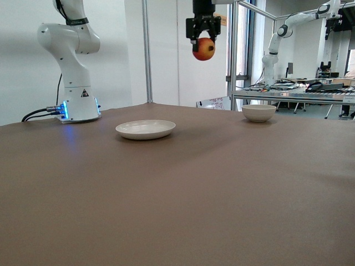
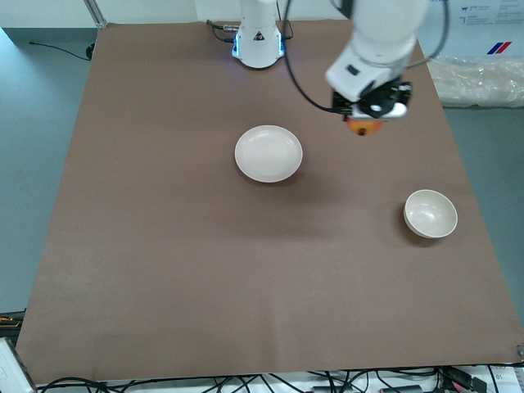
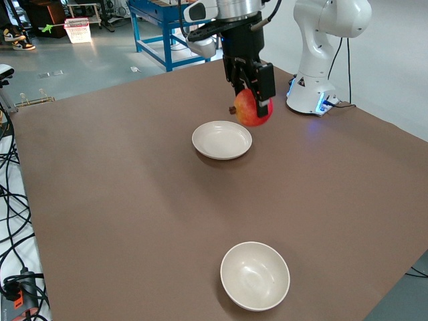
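My gripper (image 1: 203, 39) hangs above the brown table, shut on a red-yellow fruit (image 3: 252, 111) that looks like an apple, partly hidden by the arm in the left view (image 2: 363, 127). A white plate (image 2: 268, 153) lies below and to the left of the held fruit in the left view. A small white bowl (image 2: 431, 214) stands farther right and nearer the front edge there; both are empty.
The brown tabletop (image 2: 205, 278) is otherwise clear. A white robot base (image 2: 257, 42) stands at the back edge. Cables (image 3: 13, 214) run along one side, off the tabletop.
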